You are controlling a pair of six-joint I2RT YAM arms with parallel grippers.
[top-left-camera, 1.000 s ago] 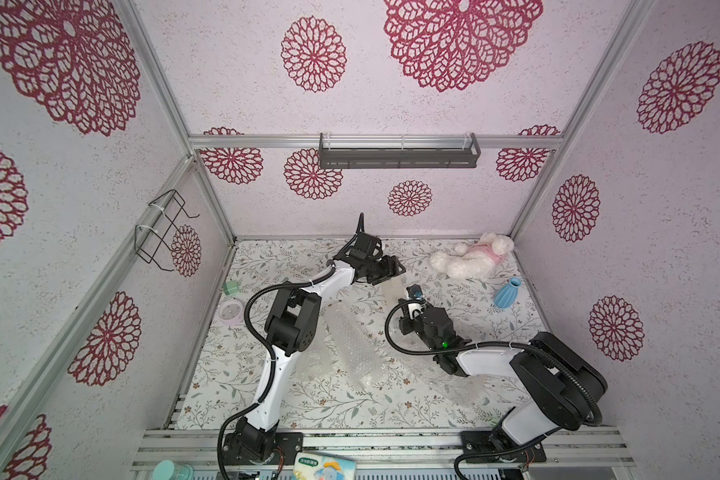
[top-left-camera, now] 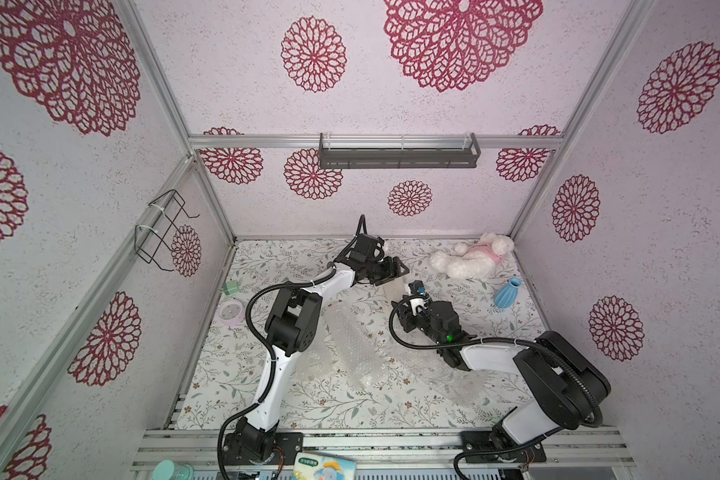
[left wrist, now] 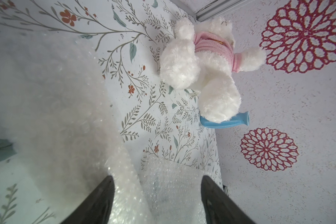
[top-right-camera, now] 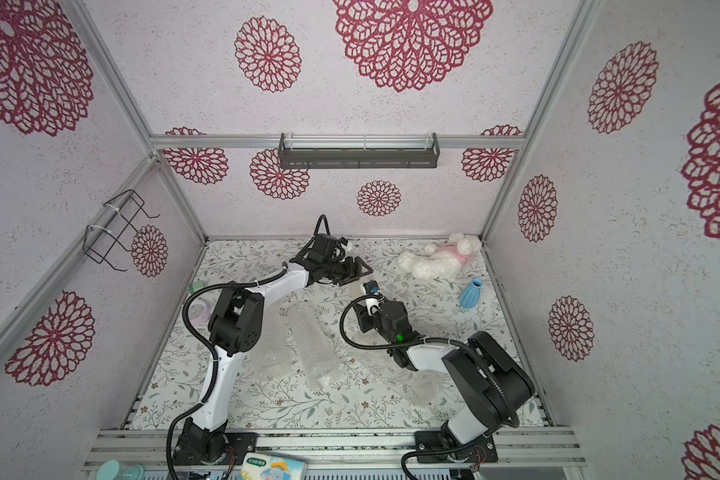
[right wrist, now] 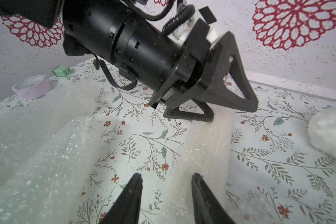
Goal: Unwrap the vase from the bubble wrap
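Note:
The blue vase [top-left-camera: 506,293] is bare and apart from the wrap, near the right wall. A long bubble wrap strip [right wrist: 205,149] extends from beneath my left gripper toward my right one. Two wrist views show its pale folds; in the left one, the bubble wrap [left wrist: 74,123] fills much of the left side. My left gripper [top-left-camera: 400,272] is at the strip's far end, its fingers apart, with no firm hold showing. My right gripper hangs over the near part, open, nothing clearly gripped between its fingertips.
More bubble wrap [top-left-camera: 356,348] lies across the middle and front. A white plush toy [top-left-camera: 476,260] sits at the back right. A pink ring [top-left-camera: 231,312] and green block [top-left-camera: 231,286] are at far left. Both grippers are close together.
My right gripper has barely shifted over the table. My left gripper has edged a little to the right. The vase and plush toy are where they were.

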